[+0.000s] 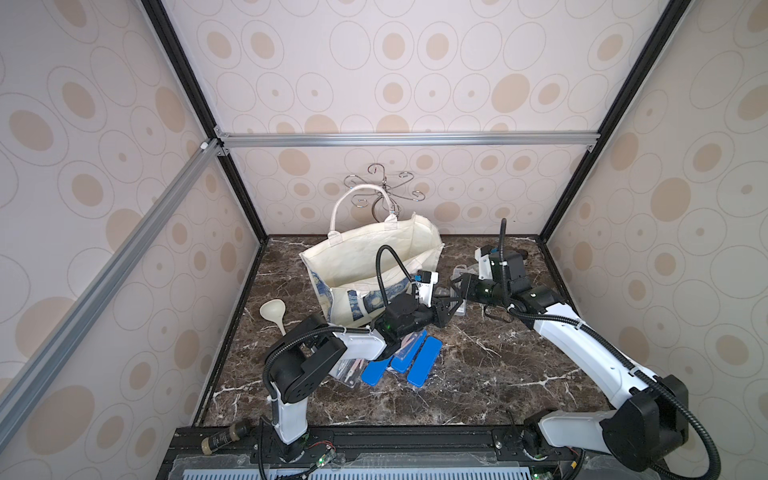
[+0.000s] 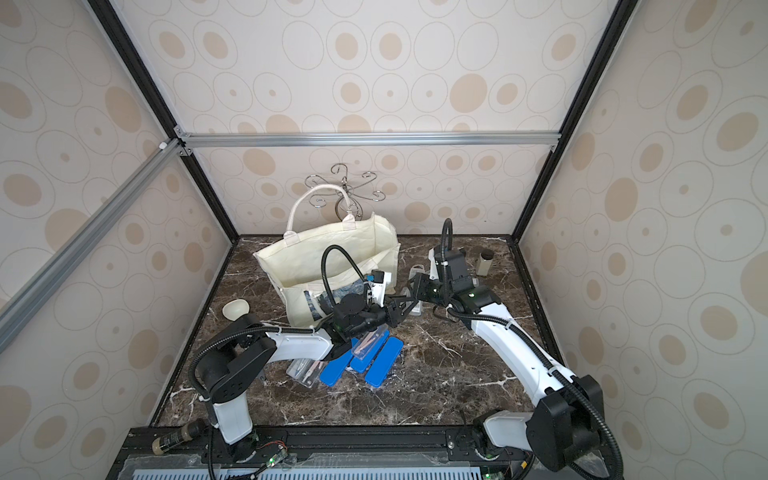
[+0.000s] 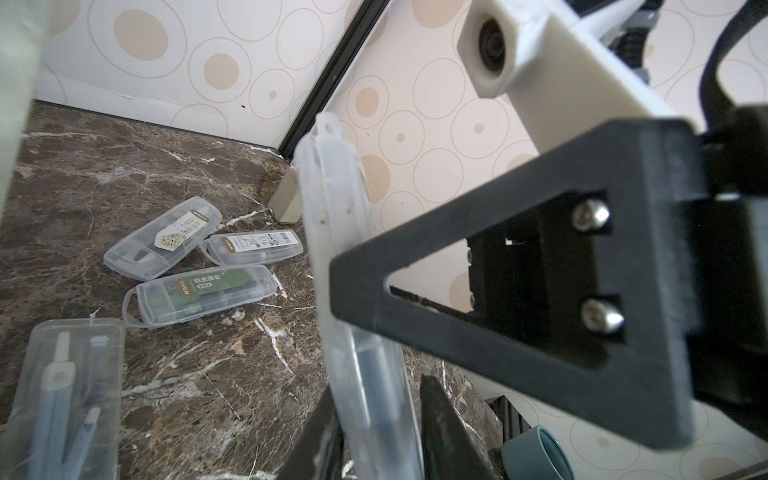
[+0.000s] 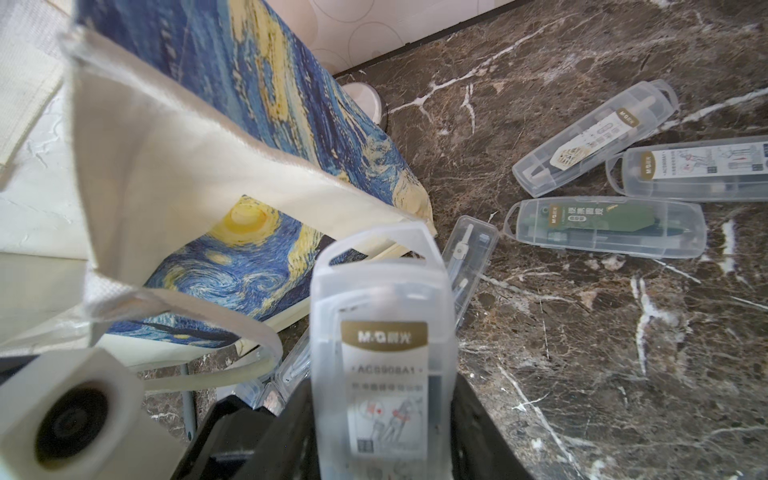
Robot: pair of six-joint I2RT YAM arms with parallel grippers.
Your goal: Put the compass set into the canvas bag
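Observation:
A clear compass-set case [image 4: 384,376] with a white label is held upright between my two grippers, beside the open canvas bag [image 1: 368,248] with its blue painted print. My left gripper is shut on the case's lower part in the left wrist view. My right gripper is shut on the same case, facing the left one; its black frame crosses the case in the left wrist view. Both sit just right of the bag's front in the top views.
Several other clear cases [image 4: 608,228] lie on the marble table [image 1: 520,360], with blue cases [image 1: 424,361] at the front middle. A white ladle [image 1: 273,310] lies left of the bag. A metal stand is behind the bag. The right front table is fairly clear.

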